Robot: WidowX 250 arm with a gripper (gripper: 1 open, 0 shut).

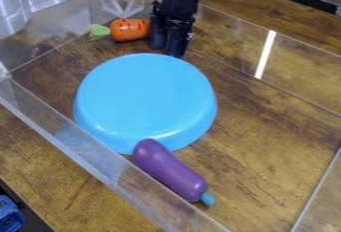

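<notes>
The black gripper [170, 35] is low at the top centre, just right of an orange carrot-like object [128, 29] with a small green piece at its left. Its fingers are dark and blurred together, so their opening cannot be told. A large light-blue round object [144, 99] fills the middle. A purple eggplant-like object [170, 173] with a teal tip lies at the lower front, just in front of it.
Clear plastic walls run along the left and front-left of the wooden surface. The right side of the surface is bare, with a thin white strip of light. A blue object [8, 216] sits outside at the lower left.
</notes>
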